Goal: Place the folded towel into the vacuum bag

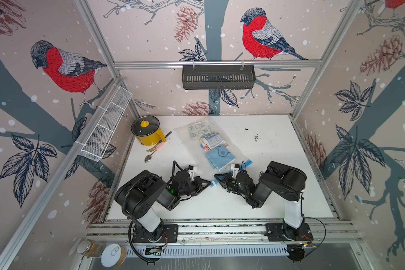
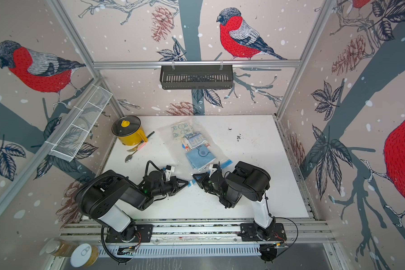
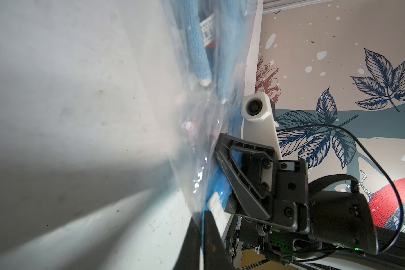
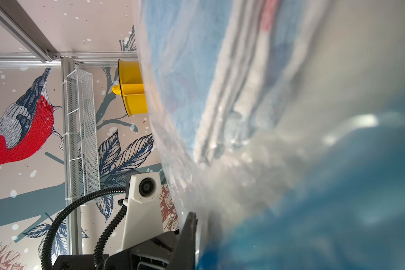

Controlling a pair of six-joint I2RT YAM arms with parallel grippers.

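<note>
The blue folded towel (image 1: 220,156) lies inside the clear vacuum bag (image 1: 231,144), near its front end; its layered edges (image 4: 231,85) show through the film in the right wrist view. A blue strip (image 1: 248,163) runs along the bag's front edge. My left gripper has its fingertips slightly apart at the bag's edge, film and a bit of blue strip between them. My right gripper (image 1: 217,179) is at the strip just to the right, one finger (image 3: 227,157) against the film. Its own tips are hidden in the right wrist view, so its grip does not show.
A yellow pot (image 1: 149,131) with a dark lid stands at the back left, with a spoon (image 1: 149,156) and other utensils beside it. A white wire rack (image 1: 107,121) hangs on the left. The table's right side (image 1: 283,148) is clear.
</note>
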